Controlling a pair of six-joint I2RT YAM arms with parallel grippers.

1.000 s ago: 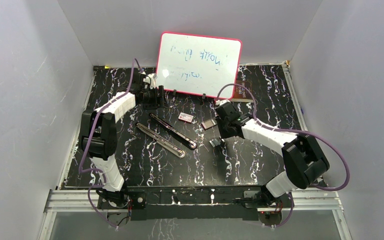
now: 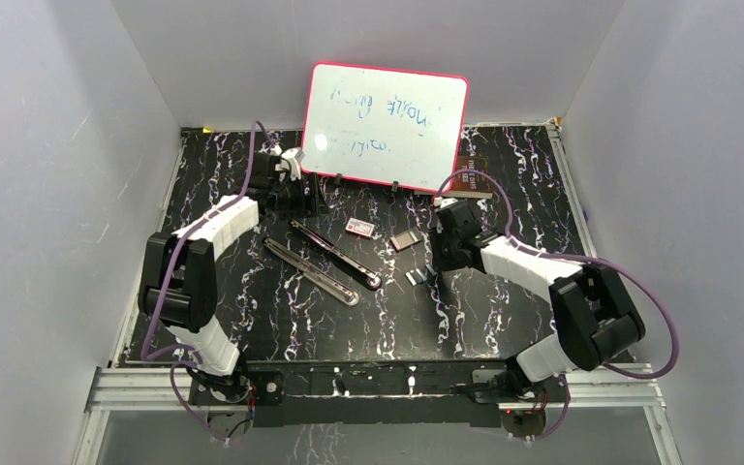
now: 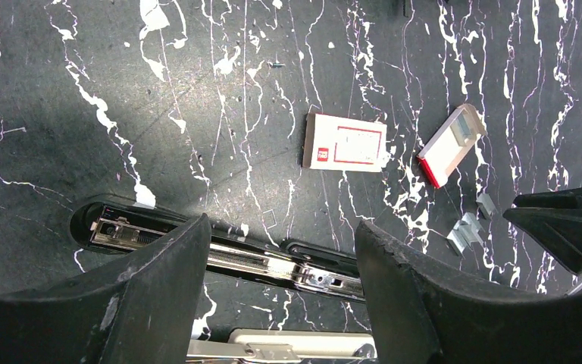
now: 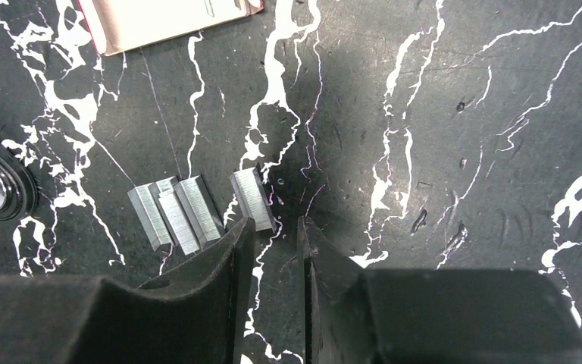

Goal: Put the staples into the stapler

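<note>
Two long staplers lie side by side, opened out flat: a black one and a beige one. Several grey staple strips rest on the table; a cluster lies together, with a single strip just to its right. My right gripper is partly open, its left fingertip overlapping the near end of that single strip in the right wrist view. Nothing shows between its fingers. Above the black stapler, my left gripper stands wide apart and empty.
A closed staple box lies beyond the black stapler. To its right is an open box tray. A whiteboard stands at the back, a dark book beside it. The front right table is clear.
Over the last second, my right gripper has moved right, off the staple cluster. The left gripper has moved toward the front, up and a little to the right. The staplers and boxes lie as before.
</note>
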